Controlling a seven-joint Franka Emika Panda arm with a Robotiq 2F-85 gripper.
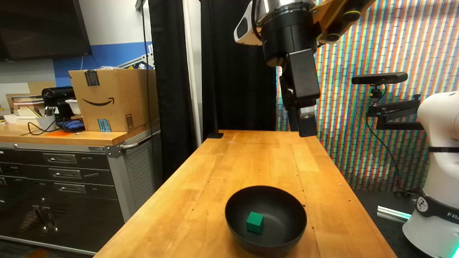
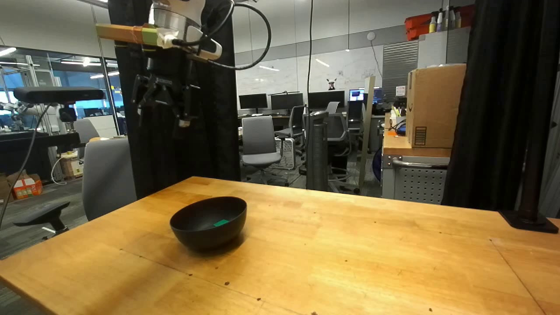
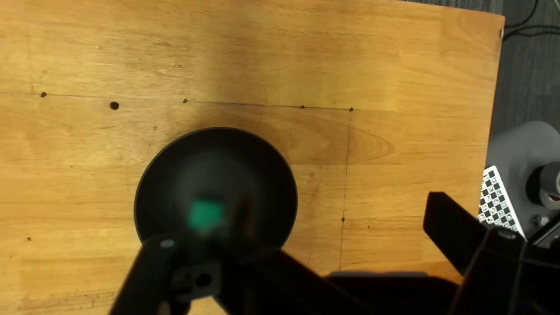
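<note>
A green cube (image 1: 255,223) rests inside a black bowl (image 1: 284,202), against its inner floor. From the other side, only a sliver of the green cube (image 2: 221,223) shows over the rim of the bowl (image 2: 202,236). High above the table, my gripper (image 1: 302,124) is open, and it is clear of both bowl and cube. Seen from the wrist, the dark fingers (image 3: 456,231) are spread wide at the bottom, one overlapping the lower edge of the bowl (image 3: 168,178); the cube (image 3: 205,214) appears blurred.
Bare wooden table (image 1: 254,159) surrounds the bowl, free of other objects. A black stand foot (image 2: 527,222) sits at one table corner. A camera on an arm (image 1: 379,78) and a white robot base (image 1: 434,232) stand beyond the table's right edge.
</note>
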